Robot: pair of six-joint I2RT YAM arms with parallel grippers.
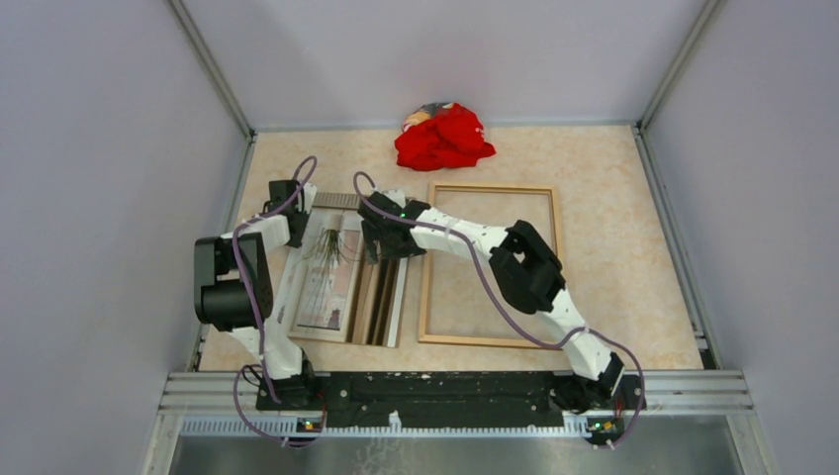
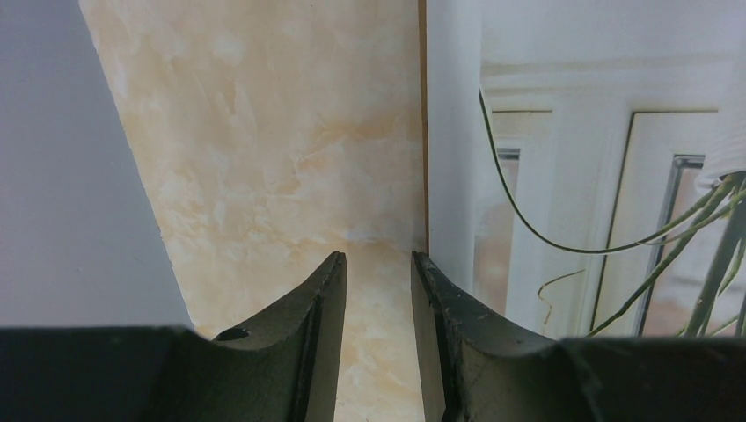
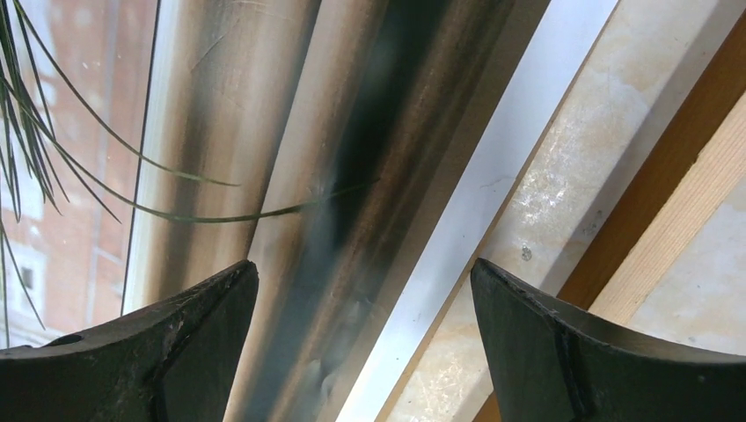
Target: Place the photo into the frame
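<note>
The photo [image 1: 341, 312] lies flat on the left of the table, showing grassy stems and brown stripes. To its right rests an empty light wooden frame [image 1: 425, 302]. At the photo's far left edge is my left gripper, its fingers a little apart. Bare tabletop shows between them, and the right finger [image 2: 427, 290] meets the photo's white edge; any grip is unclear. My right gripper stands open above the photo's right part. The photo's white right border [image 3: 479, 198] runs between its fingers, the right one of which meets that border's outer edge.
A crumpled red cloth [image 1: 445, 139] sits at the back middle. A narrow strip of table [image 3: 563, 193] separates the photo from the frame. Free table [image 1: 623, 257] stretches to the right of the frame. A grey side wall [image 2: 62, 202] stands close to my left gripper.
</note>
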